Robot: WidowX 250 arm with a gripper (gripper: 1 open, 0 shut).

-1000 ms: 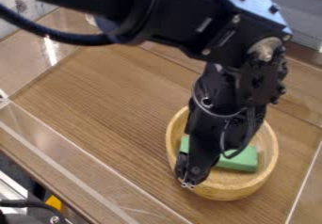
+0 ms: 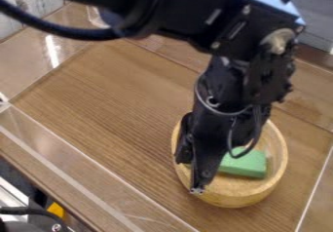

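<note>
A round wooden bowl (image 2: 244, 191) sits on the right part of the table, with a green block (image 2: 250, 163) in it, partly hidden by the arm. My black gripper (image 2: 196, 177) hangs over the left side of the bowl, its lower tip near the rim. It is shut, and nothing shows between its fingers, though the arm hides some of that area.
The wooden table (image 2: 97, 104) is bare to the left of the bowl. Clear panels or edges border it at left and front. Cables and a small yellow item lie beyond the front-left edge.
The gripper has shifted slightly up and left over the bowl since a second ago. The bowl and block look unmoved.
</note>
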